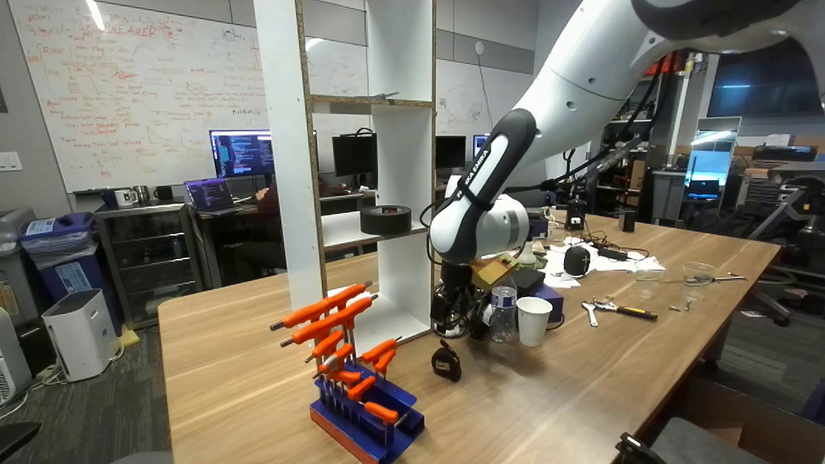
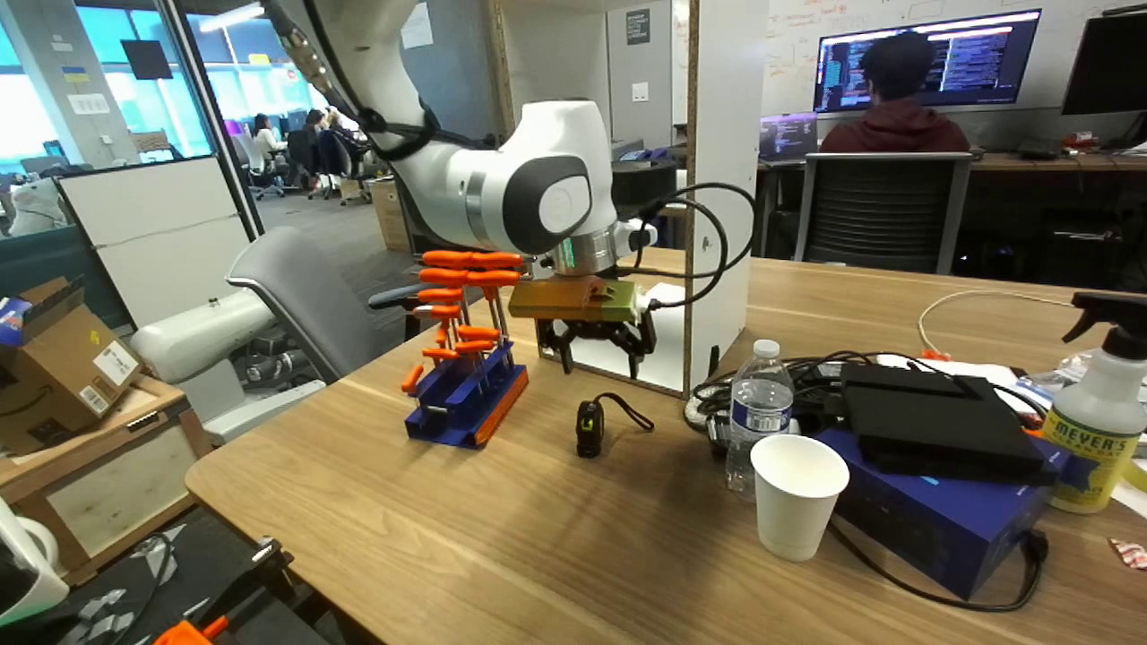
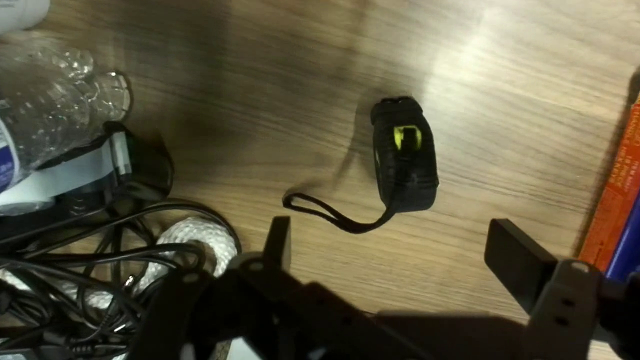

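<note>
A black tape measure (image 3: 406, 159) with a yellow label and a thin wrist loop stands on the wooden table, also visible in exterior view 1 as a small black tape measure (image 1: 446, 362). My gripper (image 2: 599, 364) hangs over the table behind the tape measure (image 2: 589, 428), between the hex key stand and the cables. In the wrist view its two fingers are wide apart, and the gap between them is empty. The tape measure appears beyond the fingertips, touching neither finger.
Orange-handled hex keys fill a blue stand (image 2: 464, 392) on one side. Opposite are a water bottle (image 2: 760, 403), a paper cup (image 2: 797, 494), tangled cables and a blue box (image 2: 946, 532). A tall white shelf (image 1: 406, 278) holds black tape (image 1: 386, 220). Bare table lies in front.
</note>
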